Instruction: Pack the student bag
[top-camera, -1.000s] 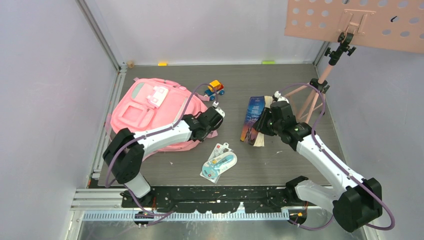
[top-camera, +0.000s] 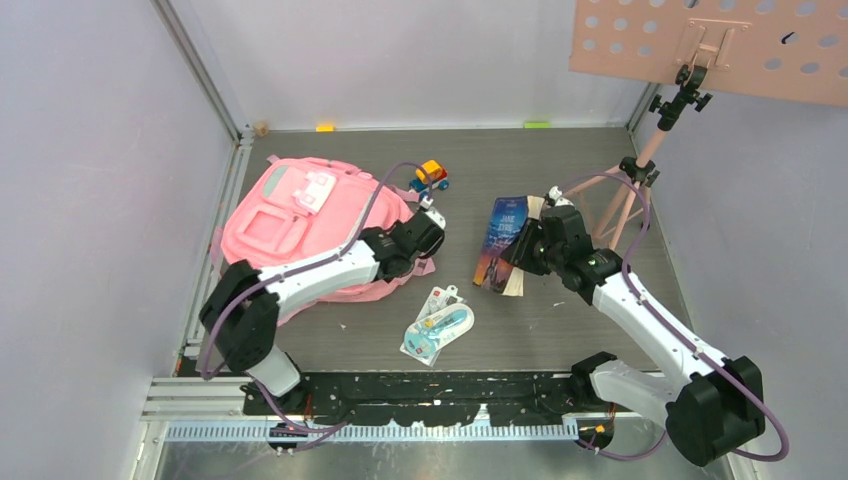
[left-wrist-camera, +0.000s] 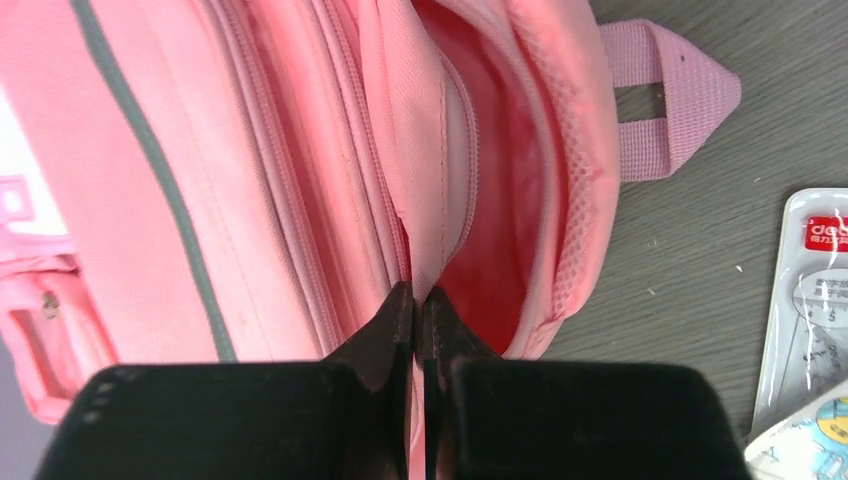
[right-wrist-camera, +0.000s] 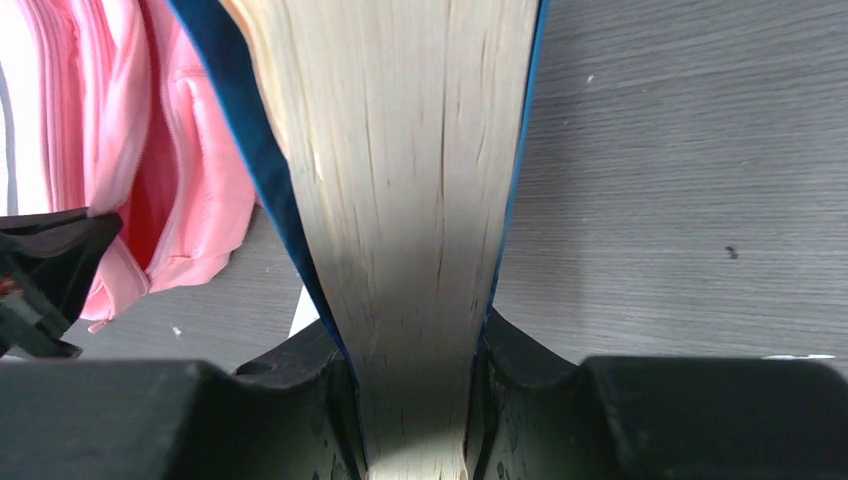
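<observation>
The pink student bag (top-camera: 330, 210) lies at the left of the table. In the left wrist view my left gripper is shut on the edge of the bag's opening (left-wrist-camera: 425, 215), pinching the fabric fold. To the right of that fold the bag gapes, and its red-pink inside (left-wrist-camera: 500, 170) shows. My right gripper is shut on a thick book (right-wrist-camera: 410, 180), gripping it across its thickness with the page edges facing the camera. From the top, the book's blue cover (top-camera: 505, 225) shows right of centre, apart from the bag.
Packaged stationery (top-camera: 438, 325) lies on the table's front middle, between the arms. A toy car (top-camera: 430, 176) sits at the back, right beside the bag. A pink stand (top-camera: 650, 150) rises at the back right. Bare table (top-camera: 470, 160) lies between bag and book.
The right gripper has shifted slightly left with the book.
</observation>
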